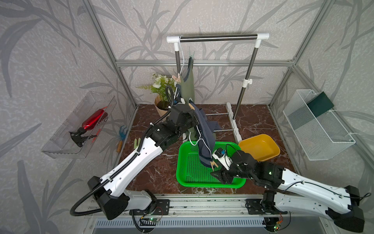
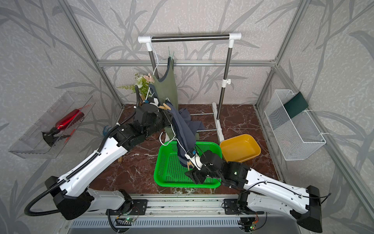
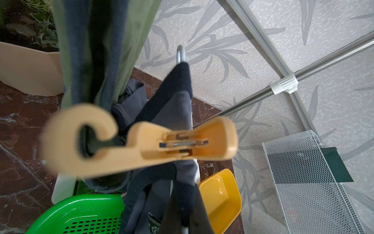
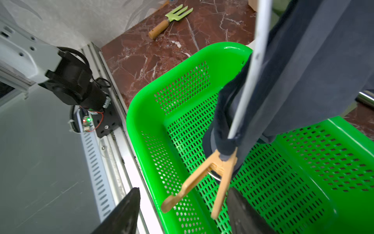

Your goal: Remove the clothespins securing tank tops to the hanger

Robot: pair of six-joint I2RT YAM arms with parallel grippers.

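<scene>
The navy tank top (image 1: 204, 128) hangs slanted on a white hanger (image 4: 253, 74), its low end above the green basket. My left gripper is shut at the upper end, where a strap and the hanger pass between its fingers. A plastic clothespin (image 3: 155, 144) is clipped close by, looming before the left wrist camera. At the low end a second clothespin (image 4: 224, 167) grips the strap and hanger tip, legs downward. My right gripper stands open, fingers on either side of those legs, without visible contact. An olive tank top (image 1: 188, 83) hangs from the rack behind, with a pale clothespin (image 1: 176, 78).
The green basket (image 4: 146, 97) lies below, with a yellow tray (image 1: 260, 147) to its right. At the back stand the rack (image 1: 218, 38) and a potted plant (image 1: 159, 86). Wire basket (image 1: 317, 124) and clear bin (image 1: 79, 124) flank the walls.
</scene>
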